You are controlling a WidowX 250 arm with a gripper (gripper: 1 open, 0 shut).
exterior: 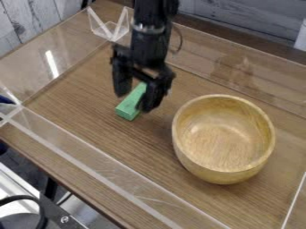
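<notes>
My gripper [143,85], dark and blurred, hangs over a green block [131,107] near the middle of the table, its fingers on either side of the block's upper part. The fingers stand apart; contact with the block is unclear. A large round wooden bowl [225,140] sits to the right of the block.
A clear plastic container [110,25] stands at the back left, behind the arm. Black cables lie at the bottom left corner. The wooden table [131,179] is bare in front of the block and at the far right.
</notes>
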